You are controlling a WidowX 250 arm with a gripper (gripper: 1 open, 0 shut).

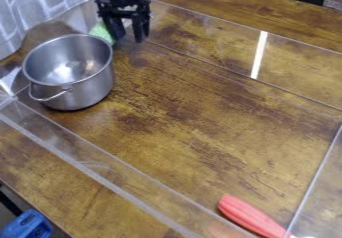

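The black gripper (123, 22) is at the top left of the view, low over the wooden tabletop (201, 102), beside a light green object (100, 32) that it partly hides. Whether its fingers are open or shut on that object is too small and dark to tell. A steel pot (67, 74) with handles stands to the front-left of the gripper.
A red-handled item (251, 216) lies at the bottom right, and a blue object (30, 225) is at the lower left corner. Clear plastic edging runs along the table. The middle and right of the table are otherwise clear.
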